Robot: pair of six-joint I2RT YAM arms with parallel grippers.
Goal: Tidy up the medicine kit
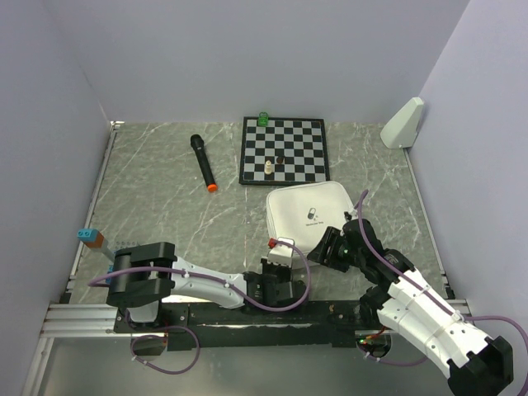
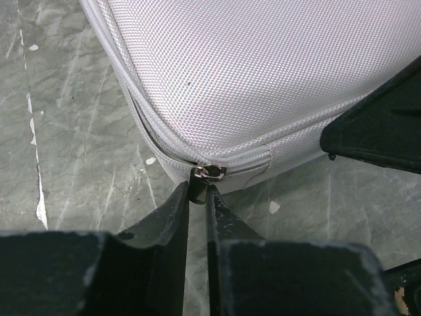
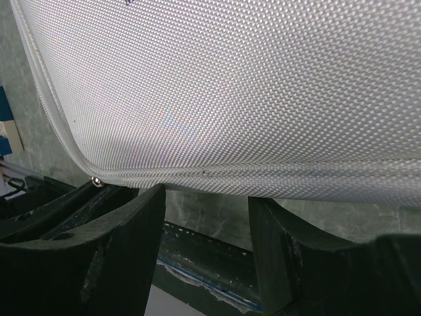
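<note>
A white zipped medicine kit (image 1: pixel 305 214) lies at the front centre of the table. In the left wrist view, my left gripper is at the kit's corner, its tips close together around the metal zipper pull (image 2: pixel 198 187); whether they grip it is hard to tell. In the right wrist view, my right gripper stands open at the kit's near edge (image 3: pixel 276 174), fingers apart beneath the fabric's rim.
Behind the kit is a chessboard (image 1: pixel 297 148) with small pieces. A microphone (image 1: pixel 202 161) lies at the back left, a white object (image 1: pixel 400 122) at the back right. The table's left-centre is mostly clear.
</note>
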